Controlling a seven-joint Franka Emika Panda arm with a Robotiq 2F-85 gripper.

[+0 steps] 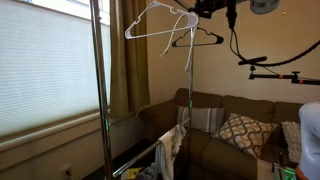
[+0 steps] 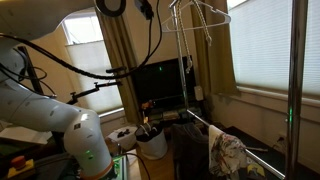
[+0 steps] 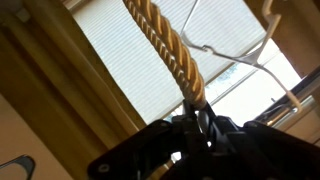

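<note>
In the wrist view my gripper is shut on a twisted rope (image 3: 172,45), which runs up from the fingertips to the top edge. Exterior view 1 has the gripper (image 1: 203,8) high at the top edge, close to the rack's upper end. The rope (image 1: 190,55) hangs down just left of it. A white hanger (image 1: 160,36) hangs tilted beside the rope, and a dark hanger (image 1: 208,37) is behind. Exterior view 2 shows the white hanger (image 2: 228,22) and pale rope lengths (image 2: 184,40) near the rack's top.
The metal clothes rack (image 1: 102,90) has upright posts and a low bar with a cloth (image 1: 168,150) draped over it. A brown sofa (image 1: 225,150) with cushions stands behind. Bright blinds (image 1: 50,70) and a curtain (image 1: 130,60) lie to the left.
</note>
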